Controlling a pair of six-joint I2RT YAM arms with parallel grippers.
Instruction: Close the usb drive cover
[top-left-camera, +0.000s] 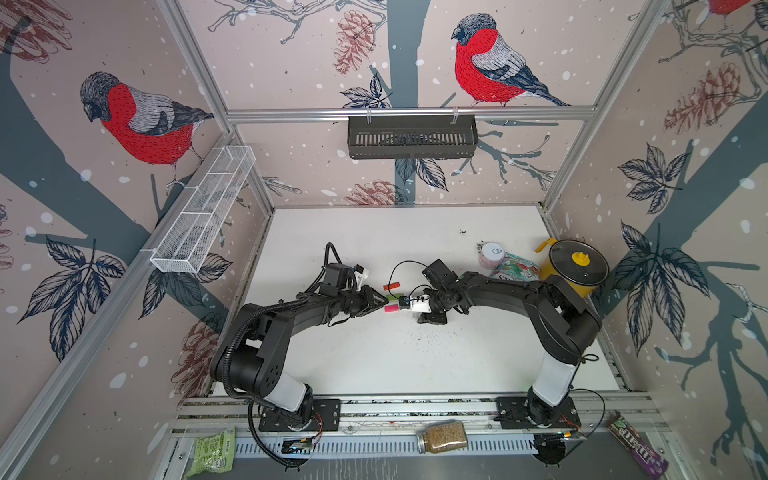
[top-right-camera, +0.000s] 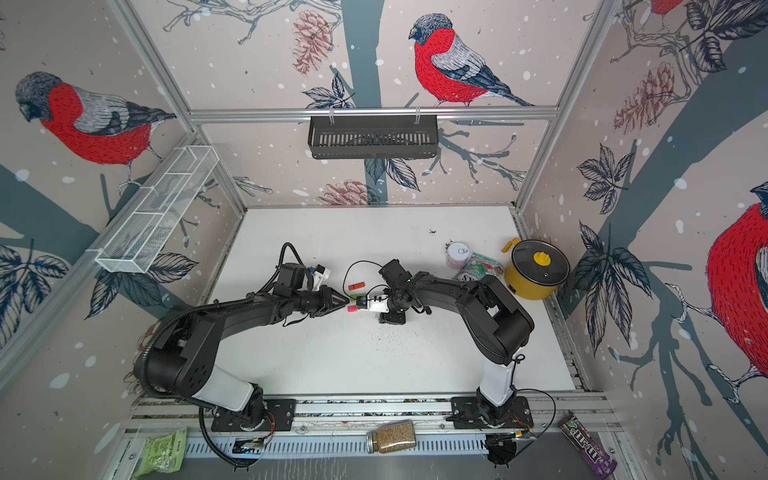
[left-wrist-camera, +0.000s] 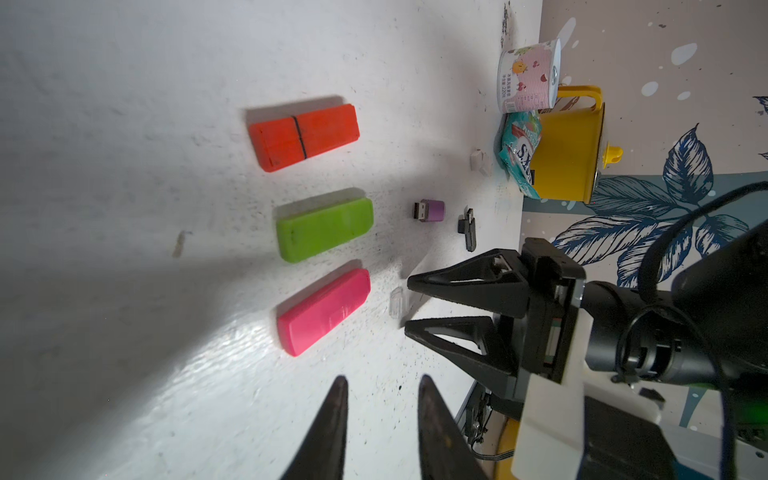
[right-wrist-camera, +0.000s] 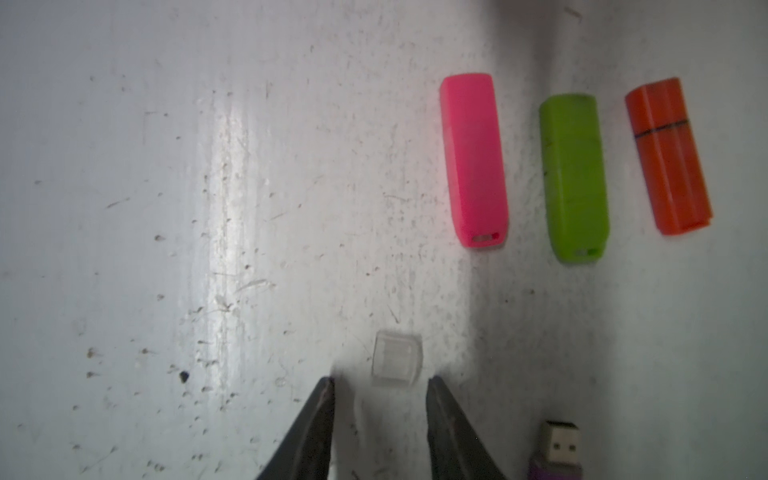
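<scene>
In the right wrist view, a clear cap (right-wrist-camera: 395, 358) lies on the table between the fingertips of my open right gripper; below right is a purple USB drive (right-wrist-camera: 557, 450) with bare plug, also in the left wrist view. Pink (right-wrist-camera: 472, 160), green (right-wrist-camera: 574, 177) and orange (right-wrist-camera: 666, 157) sticks lie in a row farther from that gripper. My left gripper is open with empty fingers, above the table left of the row.
A small black object (left-wrist-camera: 468, 229) lies near the purple drive. A pink can (top-left-camera: 491, 253), a snack bag (top-left-camera: 520, 267) and a yellow pot (top-left-camera: 573, 268) stand at the right. The table's back and front are clear.
</scene>
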